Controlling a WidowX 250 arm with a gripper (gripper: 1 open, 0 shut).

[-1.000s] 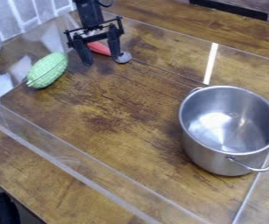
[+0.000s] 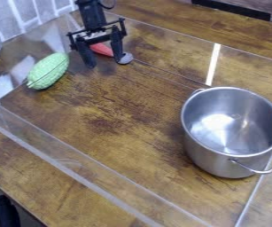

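Note:
My black gripper is at the upper left, its fingers spread downward around a pink-red object with a small silver round piece at its right end. Whether the fingers grip it cannot be told. A pale green ribbed oblong object, like a corn or melon toy, lies to the left. A large steel pot with handles stands at the right.
The wooden table is clear in the middle and lower left. Light tape strips run along it. A reflective, cluttered edge is at the upper left.

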